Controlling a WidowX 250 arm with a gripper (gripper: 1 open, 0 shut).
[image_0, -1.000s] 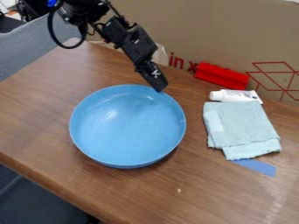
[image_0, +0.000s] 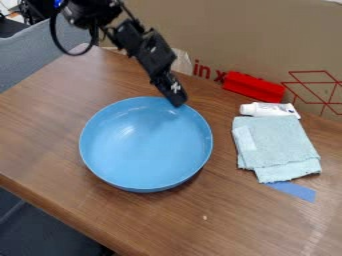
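My black gripper (image_0: 174, 98) reaches in from the upper left and sits just above the back-right rim of a round blue plate (image_0: 144, 150), tip pointing down. It looks shut, with nothing visible between its fingers, though the tip is small and dark. Whether it touches the rim is unclear.
A folded pale blue cloth (image_0: 275, 149) lies right of the plate, with a blue strip (image_0: 293, 190) at its lower edge. A white tube (image_0: 267, 109) and a red object (image_0: 254, 87) are behind it, near a cardboard backdrop. Bare wooden table (image_0: 54, 130) lies left and front.
My gripper has shifted slightly left and down toward the plate's back rim. The other objects look unmoved.
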